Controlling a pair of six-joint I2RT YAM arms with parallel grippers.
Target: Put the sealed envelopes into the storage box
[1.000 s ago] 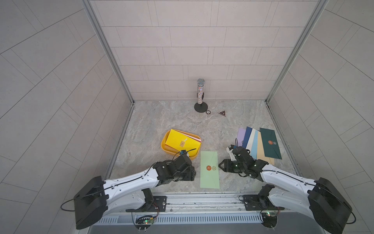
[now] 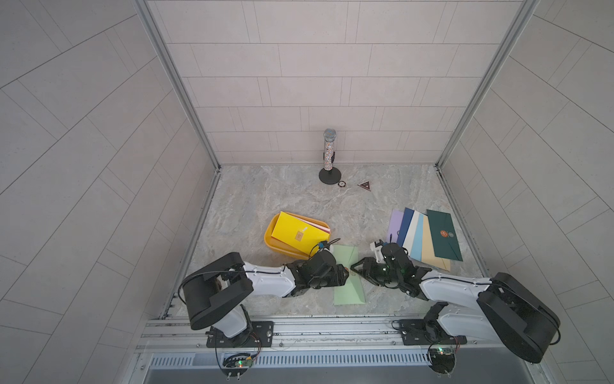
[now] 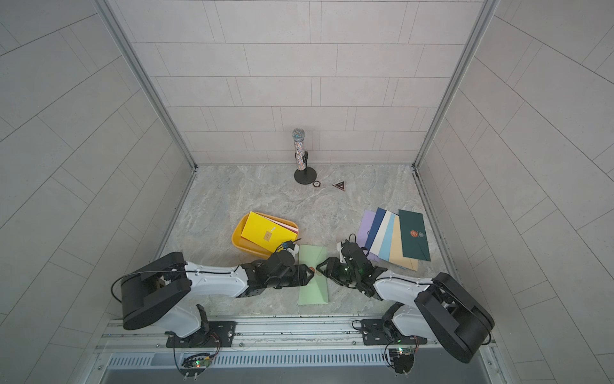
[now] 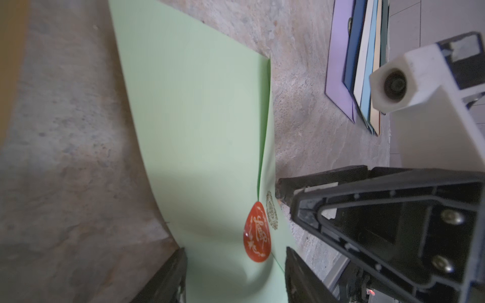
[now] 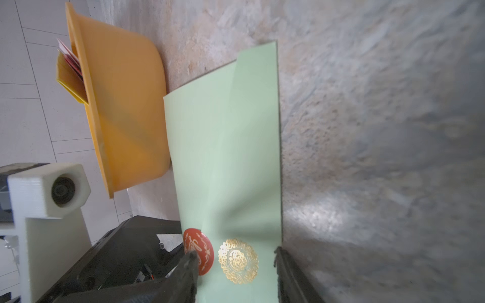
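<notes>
A pale green envelope [image 2: 350,296] with a red seal [image 4: 257,232] and a gold emblem [image 5: 238,261] lies on the table between my two arms. From the left, my left gripper [image 2: 345,274] reaches over it, open, one finger [image 4: 169,277] on each side of the envelope's width. Facing it, my right gripper is also open, with the envelope showing between its fingers. The envelope looks slightly bowed near the left fingers. A yellow storage box [image 5: 128,101] holds a bright yellow envelope [image 2: 296,231] and others beneath it, sticking out over the rim.
Lilac, dark blue, white, light blue, tan and dark green envelopes [image 2: 442,235] lie fanned at the right. A microphone on a stand [image 2: 329,160] stands at the back, near a small ring [image 2: 341,184] and a dark triangle [image 2: 364,185]. The table's back left is clear.
My left gripper has moved right, over the green envelope. The right gripper has come slightly left onto its edge. The envelope has shifted a little to the right and back.
</notes>
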